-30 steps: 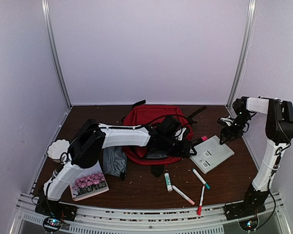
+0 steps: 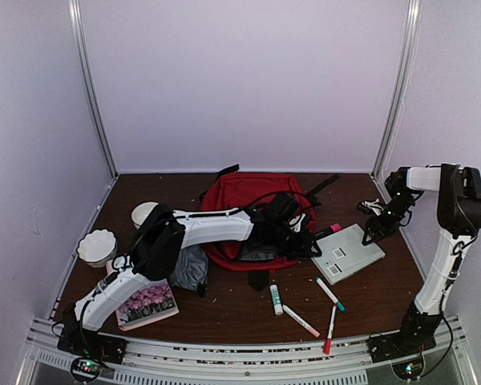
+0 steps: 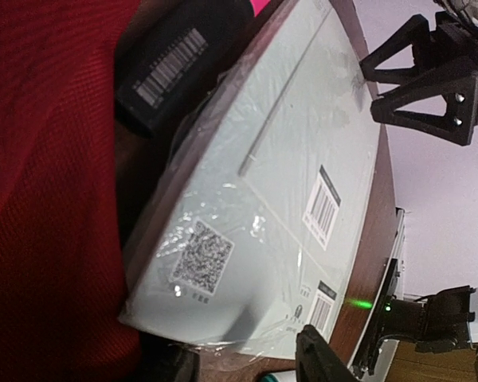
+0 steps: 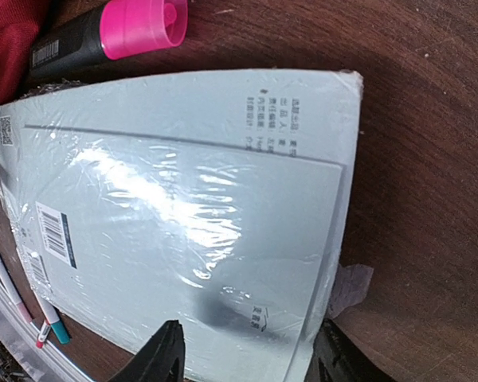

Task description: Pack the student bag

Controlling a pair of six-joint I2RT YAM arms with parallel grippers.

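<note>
A red backpack lies open at the centre. A plastic-wrapped pale book lies flat to its right, with a black and pink highlighter beside it. My left gripper is open at the book's edge nearest the bag, fingertips low against the wrap. My right gripper stands open over the book's other end, one fingertip by its edge. The flower-covered book lies at the front left, partly under the left arm.
Several markers and a white-green tube lie at the front. White bowls stand at the left, and a grey pouch lies left of the bag. Bare table shows behind the pale book.
Both arms have shifted slightly, the left one a little rightward toward the pale book, the right one slightly at its elbow. The objects look unmoved.
</note>
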